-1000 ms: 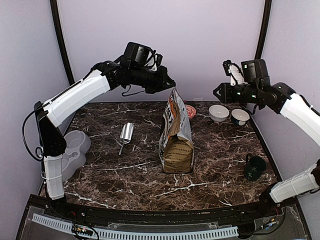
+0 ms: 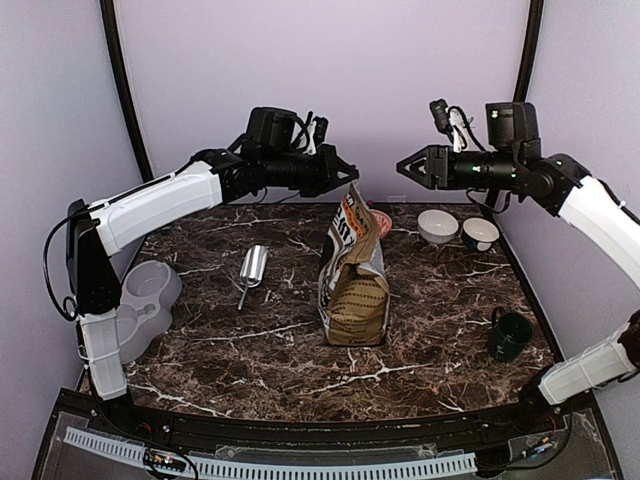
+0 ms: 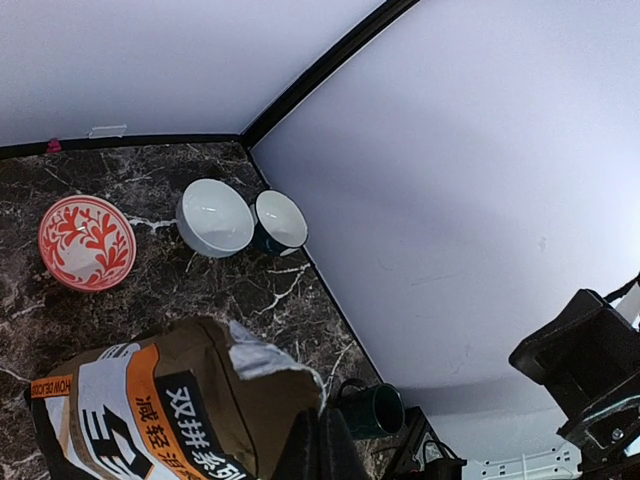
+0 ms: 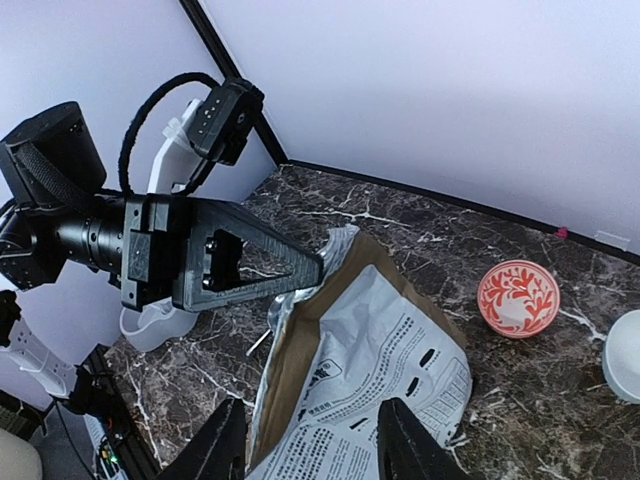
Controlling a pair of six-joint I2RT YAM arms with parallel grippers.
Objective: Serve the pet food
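The brown and white pet food bag (image 2: pixel 356 300) stands upright mid-table, its top drawn up to a peak. At that peak, my left gripper (image 2: pixel 350 173) is shut on the bag's thin top edge; the pinched corner (image 3: pixel 318 385) shows at its fingertips in the left wrist view. To the right of the bag's top and apart from it, my right gripper (image 2: pixel 404 168) is open and empty. In the right wrist view the bag's printed side (image 4: pixel 375 365) lies beyond its spread fingers (image 4: pixel 222 445). A metal scoop (image 2: pixel 254 265) rests left of the bag.
A grey pet feeder (image 2: pixel 150 310) is at the left edge. Behind the bag sits a red-patterned bowl (image 4: pixel 518 298); two more bowls, one white (image 2: pixel 437 226) and one dark-sided (image 2: pixel 480 234), stand back right. A dark green mug (image 2: pixel 510 335) is front right. Front table is otherwise clear.
My right gripper has moved left, closer to the bag's top. The left gripper has shifted slightly right and toward the front, and the bag's peak leans right with it.
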